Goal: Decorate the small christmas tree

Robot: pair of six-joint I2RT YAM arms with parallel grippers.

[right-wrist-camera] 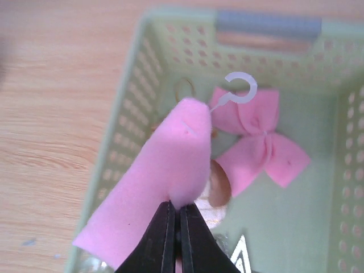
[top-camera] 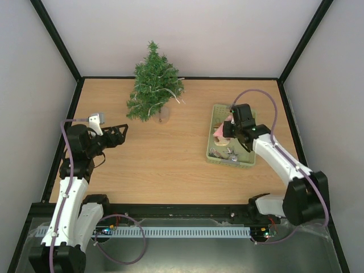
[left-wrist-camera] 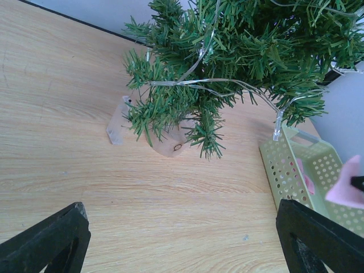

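Note:
The small green tree [top-camera: 154, 79] stands at the back, a pale wire strand on its branches, also filling the top of the left wrist view [left-wrist-camera: 227, 51]. My left gripper [top-camera: 122, 132] hangs over the left of the table, open with nothing between its fingers. My right gripper is shut on a pink felt ornament [right-wrist-camera: 153, 165] with a white hook, above the green basket [right-wrist-camera: 344, 227]. In the basket lie a pink bow [right-wrist-camera: 284, 159] and other ornaments, partly hidden by the held one.
The table [top-camera: 148, 170] is bare between my left gripper and the basket. Dark frame edges and walls border it at the back and sides.

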